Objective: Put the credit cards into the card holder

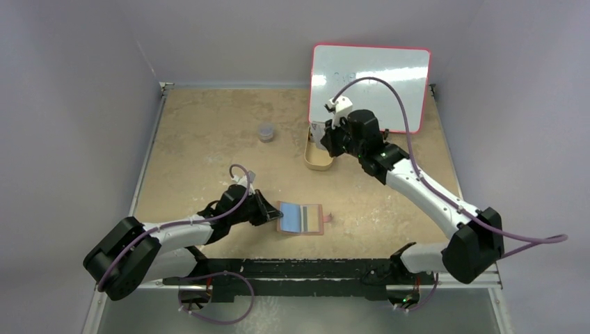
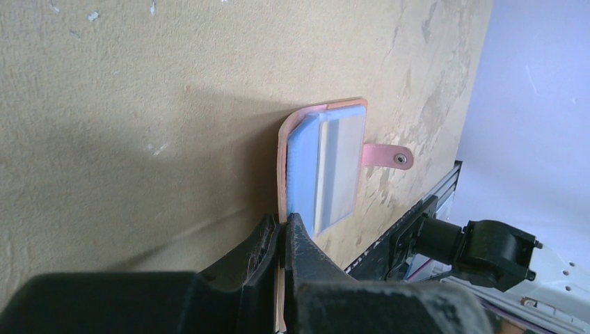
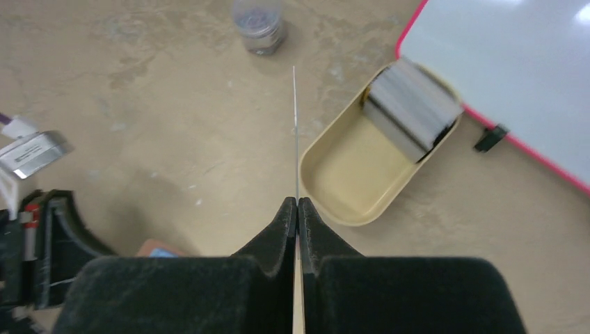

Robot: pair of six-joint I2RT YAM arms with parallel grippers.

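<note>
In the right wrist view a single thin card stands edge-on, and my right gripper is shut on its end. The top view has that gripper near the tan box, with a pale card face beside it. A row of cards is packed at the far end of the box. The pink card holder lies spread on the near table, with blue and clear sleeves showing. My left gripper is shut on the holder's left edge; this cover is raised from the table in the left wrist view.
A whiteboard with a pink frame stands at the back right, close behind the box. A small clear jar sits left of the box. Bare table lies between the box and the holder.
</note>
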